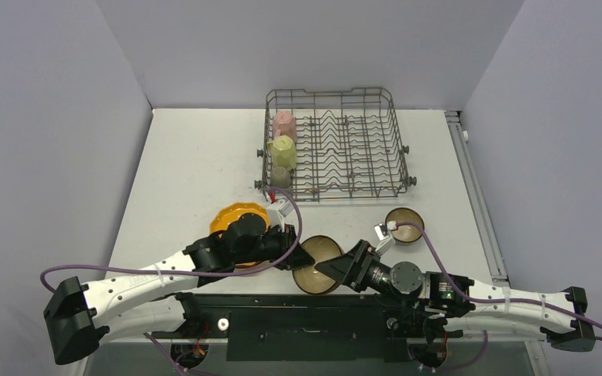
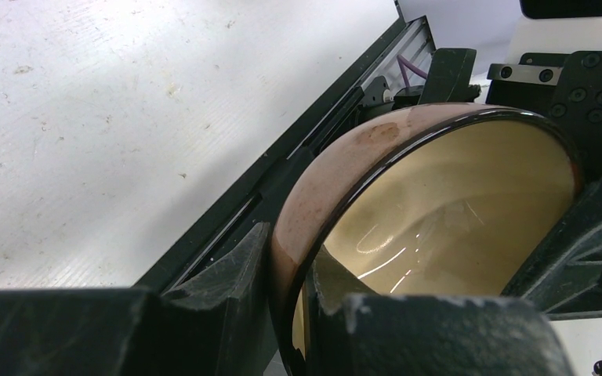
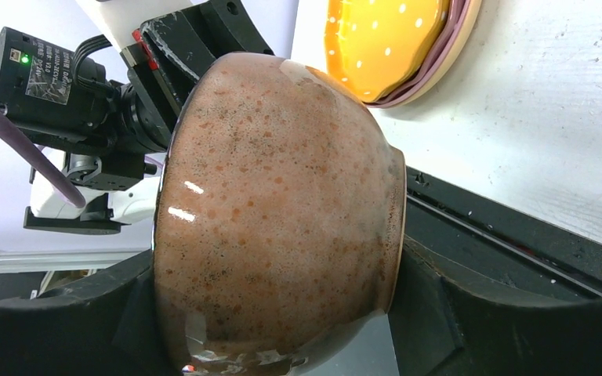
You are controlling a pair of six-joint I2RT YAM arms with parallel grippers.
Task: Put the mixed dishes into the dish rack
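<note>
A bowl (image 1: 311, 280), speckled brown outside and cream inside with a dark rim, is held between my two arms near the table's front edge. In the left wrist view its rim runs between the fingers of my left gripper, which is shut on it. My right gripper (image 1: 333, 269) reaches the same bowl from the right. In the right wrist view its fingers (image 3: 439, 321) stand apart, with the tilted bowl (image 3: 282, 211) between them; firm contact cannot be made out. The dish rack (image 1: 350, 186) stands at the back, with cups along its left side.
Orange plates (image 1: 227, 215) lie stacked under my left arm, with other dishes beneath them. A second brown bowl (image 1: 404, 215) sits to the right, close to my right wrist. Most of the rack's middle and right is empty. The table (image 1: 196, 157) left of the rack is clear.
</note>
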